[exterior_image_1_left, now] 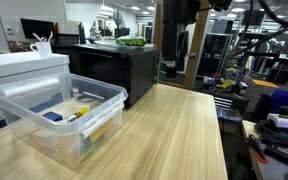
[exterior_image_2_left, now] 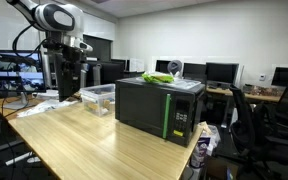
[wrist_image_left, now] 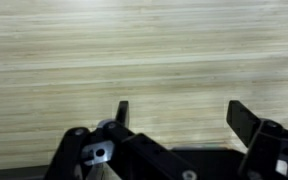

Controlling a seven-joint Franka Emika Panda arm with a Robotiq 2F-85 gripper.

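My gripper stands open above the wooden table (wrist_image_left: pixel 144 70), its two dark fingers wide apart with only bare tabletop between them in the wrist view. In exterior view 1 the gripper (exterior_image_1_left: pixel 174 75) hangs over the table at the upper middle, pointing down. A clear plastic bin (exterior_image_1_left: pixel 82 135) sits on the table at the left, holding a blue item (exterior_image_1_left: pixel 52 117) and other small things. The gripper is apart from the bin, to its right in that view. Exterior view 2 shows the same bin (exterior_image_2_left: pixel 99 96) on the table's far side.
A black microwave (exterior_image_2_left: pixel 149 105) stands at the table's edge with green items (exterior_image_2_left: pixel 159 77) on top. Office chairs (exterior_image_2_left: pixel 259 130) are beyond the table. The tabletop's middle is clear. A cable (exterior_image_1_left: pixel 269 30) loops along the arm.
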